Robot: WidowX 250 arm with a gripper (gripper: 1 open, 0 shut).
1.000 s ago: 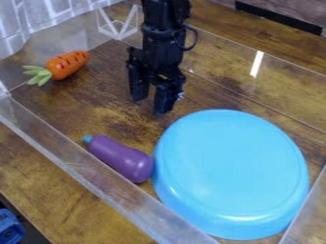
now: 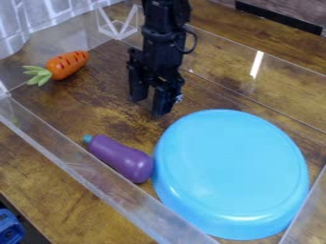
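The dark robot arm reaches down from the top centre to a black gripper (image 2: 152, 88) held low over the wooden surface, a small silvery item (image 2: 178, 98) partly showing beside it at the right. Its finger state is unclear against the dark wood. A toy carrot (image 2: 67, 65) lies at the upper left, a purple eggplant (image 2: 120, 158) at the lower left, and a large blue disc (image 2: 231, 173) fills the lower right, close beside the eggplant.
Clear walls (image 2: 38, 141) edge the wooden area (image 2: 249, 67) on the left. Bare wood lies at the upper right and between carrot and eggplant. A blue object (image 2: 8, 229) sits outside at the bottom left corner.
The arm and gripper have shifted very slightly; the objects lie where they were.
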